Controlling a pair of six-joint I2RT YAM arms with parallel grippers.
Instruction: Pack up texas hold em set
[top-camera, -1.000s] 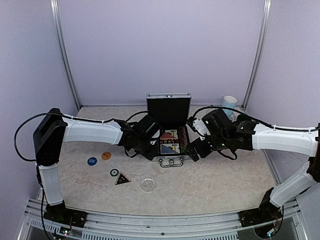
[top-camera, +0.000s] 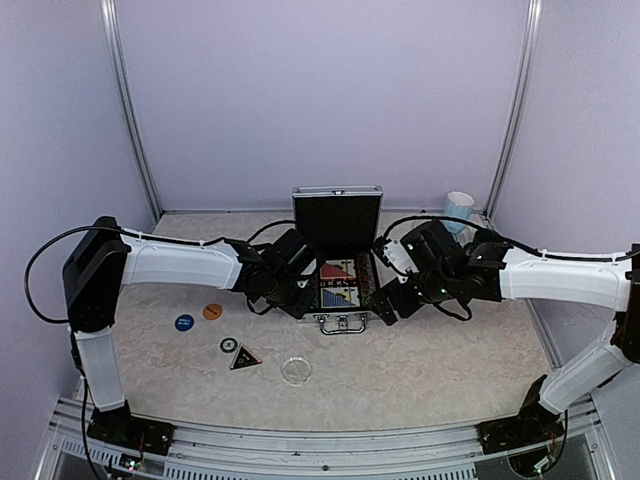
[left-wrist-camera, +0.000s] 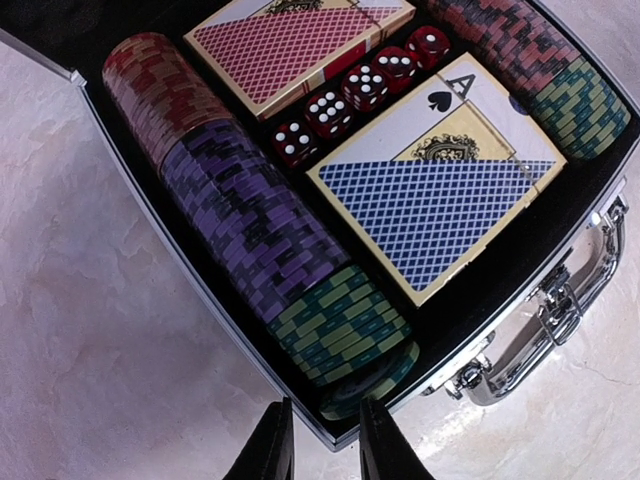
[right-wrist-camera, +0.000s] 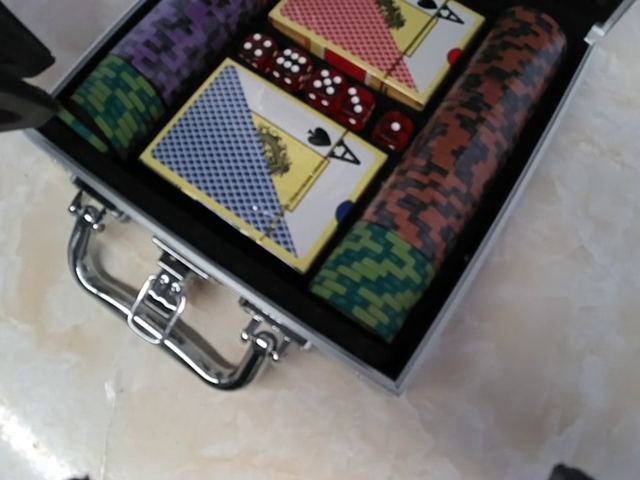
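The aluminium case (top-camera: 337, 217) stands open, holding chip rows (left-wrist-camera: 230, 210), blue cards (left-wrist-camera: 430, 210), red cards (right-wrist-camera: 350, 40) and red dice (left-wrist-camera: 328, 112). My left gripper hovers at the case's near left corner, by the green end of a chip row, fingers apart with nothing visible between them. My right gripper (top-camera: 385, 305) stands open at the case's right side, its fingertips mostly outside its wrist view.
Loose on the table's left lie a blue disc (top-camera: 184, 322), an orange disc (top-camera: 212, 311), a green-ringed disc (top-camera: 228, 345) and a black triangle (top-camera: 245, 359). A clear round piece (top-camera: 296, 371) lies front centre, a light cup (top-camera: 458, 207) stands back right.
Both arms have shifted very slightly over the last second; the case and loose pieces are unchanged.
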